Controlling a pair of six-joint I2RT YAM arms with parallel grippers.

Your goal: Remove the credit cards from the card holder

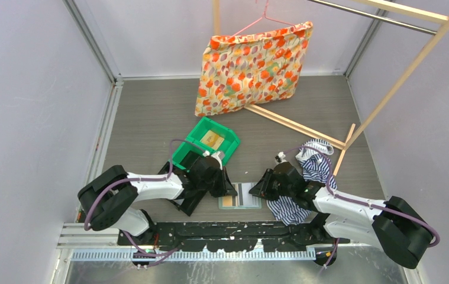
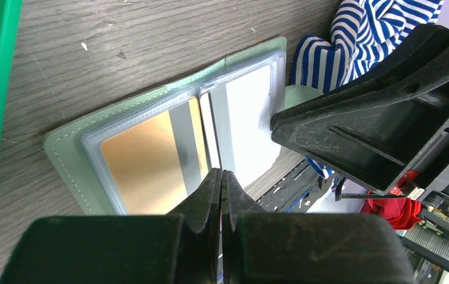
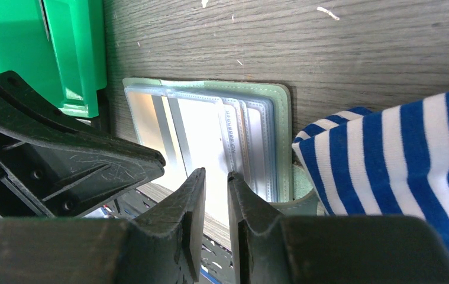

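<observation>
The pale green card holder [image 2: 67,139] lies open flat on the floor, clear sleeves facing up. A gold card [image 2: 145,160] with a grey stripe fills the left sleeve, and a white card [image 2: 254,112] with a grey stripe shows in the right one. My left gripper is shut, its tips at the white card's left edge; no card shows clamped between them. My right gripper stands slightly open over the white card, one fingertip at the layered sleeve edges [image 3: 236,133]. Both grippers hide the lower part of the holder.
A green box [image 1: 229,142] stands behind the left arm, with a black tray [image 1: 189,204] near it. Striped cloth [image 1: 296,207] lies right of the holder, partly under the right arm. Bare floor [image 1: 263,142] is behind the holder.
</observation>
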